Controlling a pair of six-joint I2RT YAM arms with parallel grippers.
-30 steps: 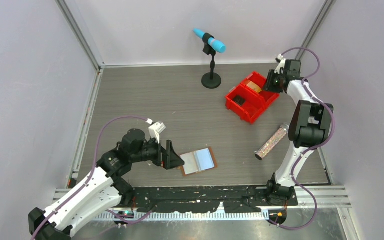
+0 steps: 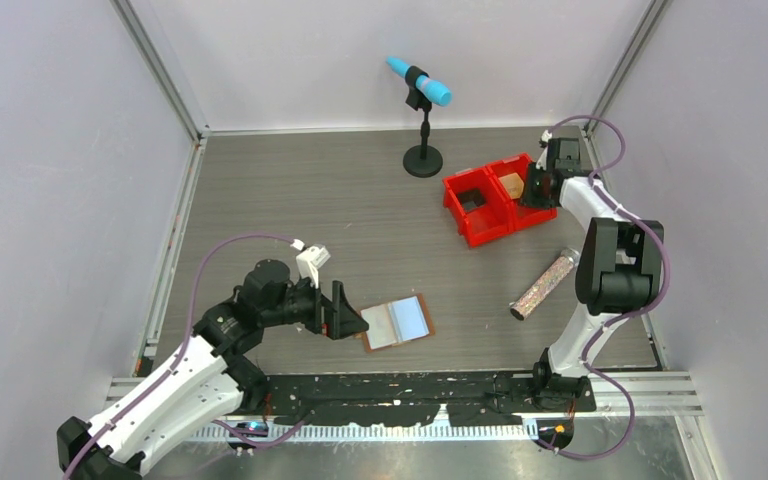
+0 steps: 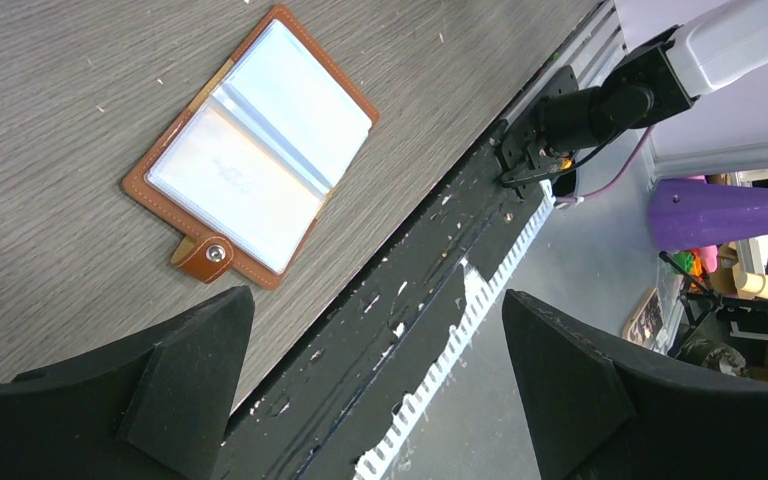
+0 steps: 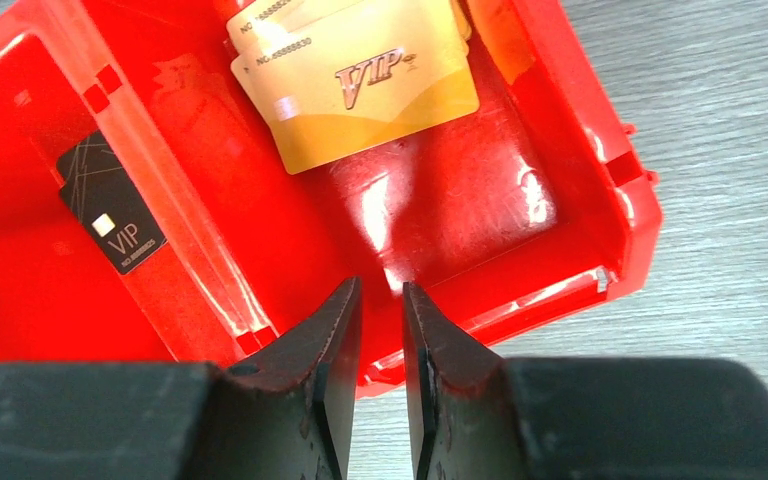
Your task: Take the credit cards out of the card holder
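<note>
The brown card holder (image 2: 397, 323) lies open on the table, its clear sleeves showing pale blue and whitish in the left wrist view. Just left of the holder in the top view is my left gripper (image 2: 348, 316), wide open and empty. Gold VIP cards (image 4: 380, 85) are stacked in one compartment of the red tray (image 4: 175, 200); a dark VIP card area (image 4: 110, 200) shows in the other. Over the tray's near corner my right gripper is part open, a narrow gap between its fingertips. Red tray wall shows through that gap; whether they touch it is unclear.
A glitter-filled tube (image 2: 544, 285) lies in front of the tray. Behind stands a blue microphone (image 2: 422, 82) on its black stand (image 2: 422, 160). The middle of the table is clear.
The red tray has turned and shifted slightly left. My right gripper has moved left and a little nearer the front along with it. The left arm and card holder are essentially unchanged.
</note>
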